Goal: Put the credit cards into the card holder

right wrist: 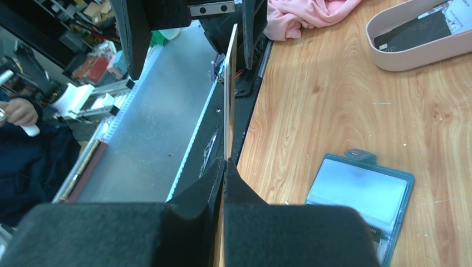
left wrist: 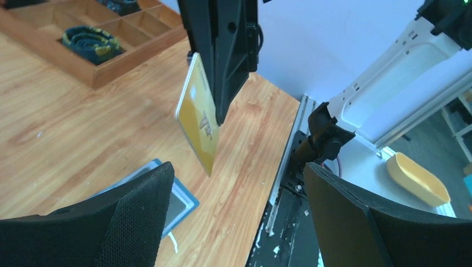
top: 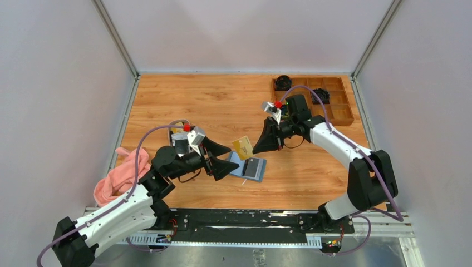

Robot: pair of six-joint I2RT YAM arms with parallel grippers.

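A yellow credit card (top: 243,147) is pinched along one edge in my right gripper (top: 255,151), which is shut on it above the table. In the left wrist view the card (left wrist: 199,114) hangs nearly upright; the right wrist view shows the card (right wrist: 230,94) edge-on beyond the fingertips. Below it the blue card holder (top: 257,169) lies opened flat, a dark card in its right half. Clear pockets show on the holder (right wrist: 356,186) in the right wrist view. My left gripper (top: 227,158) stands open and empty over the holder's left side, partly covering it.
A pink oval box with cards inside stands to the left, partly hidden under the left arm. Pink cloth (top: 121,177) lies at the left edge. A wooden compartment tray (top: 338,103) sits at the back right. The table's middle back is clear.
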